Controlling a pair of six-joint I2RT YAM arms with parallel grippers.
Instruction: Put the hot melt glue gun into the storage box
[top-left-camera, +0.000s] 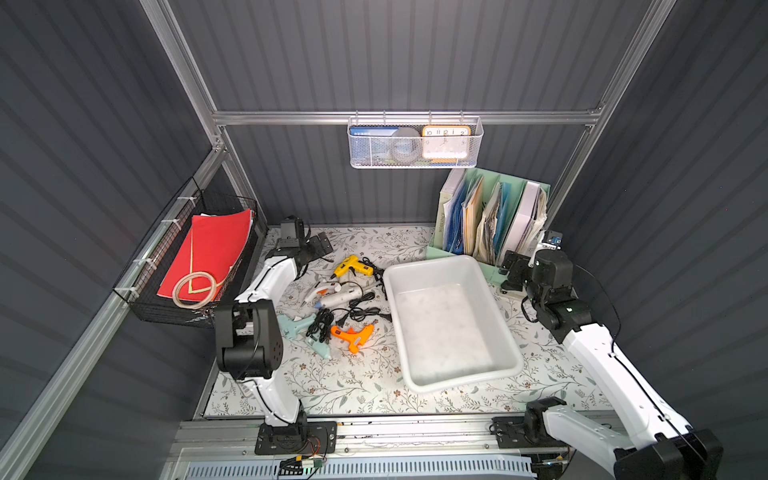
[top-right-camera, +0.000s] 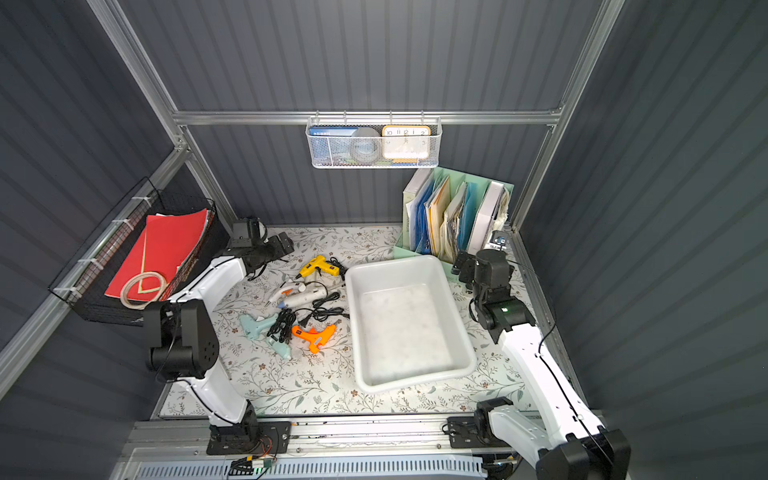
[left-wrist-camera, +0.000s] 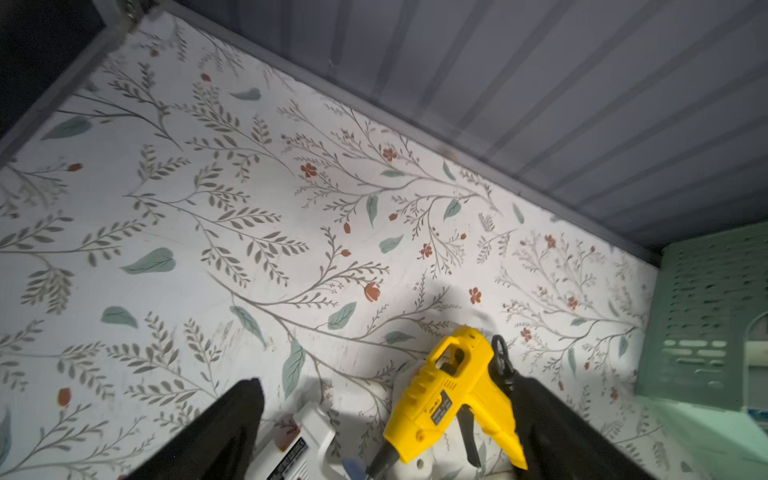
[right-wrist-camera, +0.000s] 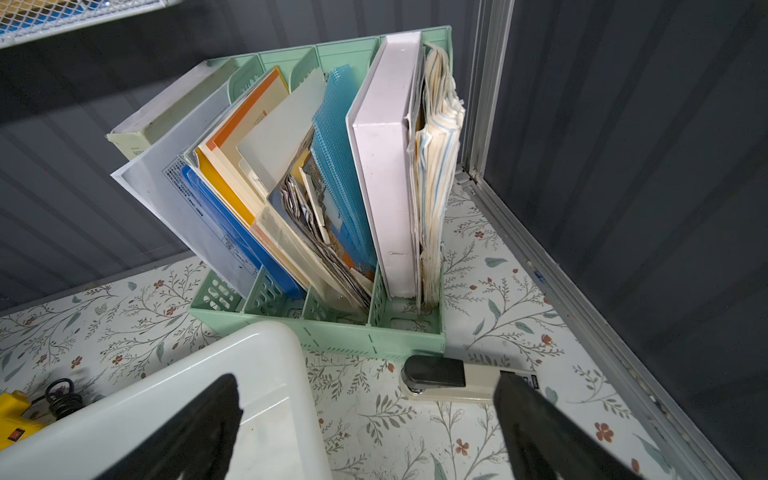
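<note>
Several glue guns lie on the flowered table left of the storage box: a yellow one (top-left-camera: 352, 266) at the back, white ones (top-left-camera: 340, 298) in the middle, a pale teal one (top-left-camera: 294, 325) at the left and an orange one (top-left-camera: 352, 337) in front. The white storage box (top-left-camera: 457, 383) is empty. My left gripper is open; the yellow glue gun (left-wrist-camera: 436, 400) shows beyond and between its blurred fingers, untouched. To the right of the box, my right gripper is open and empty, facing the file rack.
A green file rack (right-wrist-camera: 344, 336) full of folders stands behind the box, with a stapler (right-wrist-camera: 472, 380) before it. Black cords (top-left-camera: 366, 310) tangle among the glue guns. A wire basket (top-left-camera: 172, 313) is at the left; another basket (top-left-camera: 415, 152) hangs on the back wall.
</note>
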